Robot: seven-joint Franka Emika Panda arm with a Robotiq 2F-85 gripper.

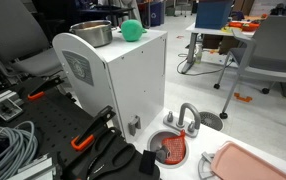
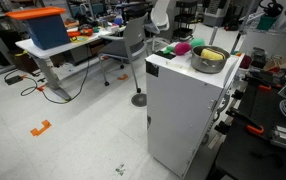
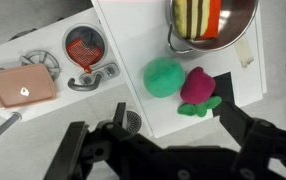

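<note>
My gripper is open in the wrist view, its two black fingers wide apart with nothing held between them. Beyond the fingertips, on top of the white cabinet (image 1: 148, 75), lie a green ball (image 3: 164, 77) and a magenta toy vegetable (image 3: 197, 86) with green leaves. A metal pot (image 3: 189, 43) stands beside them, with a yellow-and-brown striped item (image 3: 190, 16) and an orange-red item (image 3: 215, 17) inside. From the first exterior side, the pot (image 1: 93, 34) and green ball (image 1: 132, 30) show at the cabinet's top; the pot's contents are hidden there.
A small round sink (image 1: 167, 147) holds a red utensil (image 3: 85, 50), with a faucet (image 1: 187, 115) beside it. Near it lies a pink tray (image 3: 23, 86). Coiled cables (image 1: 10, 148) rest on the black table (image 1: 58, 122). Chairs and a cluttered desk stand farther back.
</note>
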